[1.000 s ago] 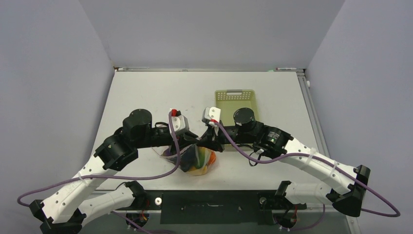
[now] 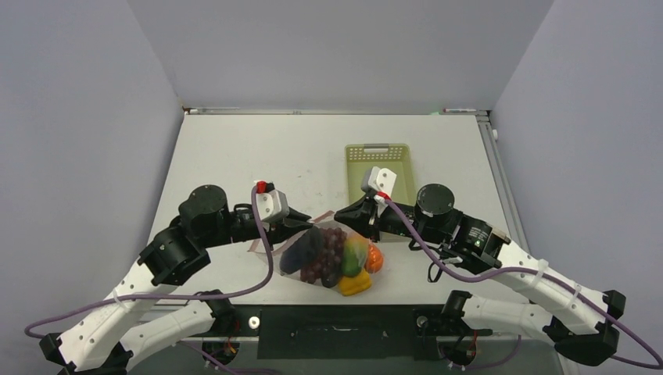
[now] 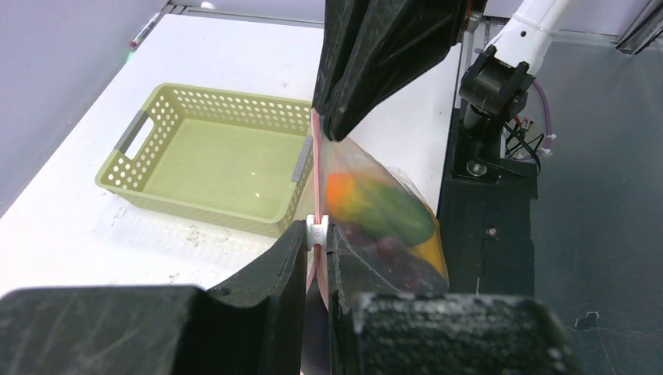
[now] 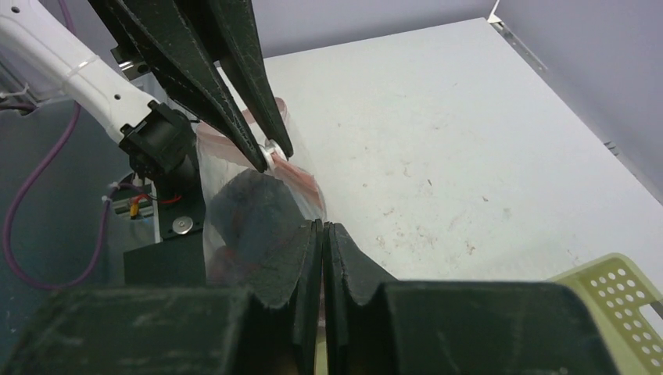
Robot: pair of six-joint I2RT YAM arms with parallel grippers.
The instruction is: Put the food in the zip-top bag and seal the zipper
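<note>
The clear zip top bag [image 2: 313, 266] hangs between my arms, holding dark grapes [image 2: 332, 254], a dark vegetable, a green fruit [image 2: 353, 258], an orange piece [image 2: 374, 258] and a yellow pepper [image 2: 355, 285]. My left gripper is shut on the white zipper slider at the pink zip strip. My right gripper is shut at the bag's top edge, farther along the strip; the strip runs up to its tips in the left wrist view.
A green basket [image 3: 219, 164] stands behind the bag at the right, apparently empty. The table's left and back [image 2: 250, 148] are clear. Dark front rail and walls border the table.
My right gripper has moved right and the left one slightly left and down, widening the gap between them. The bag with the food has stretched and shifted right.
</note>
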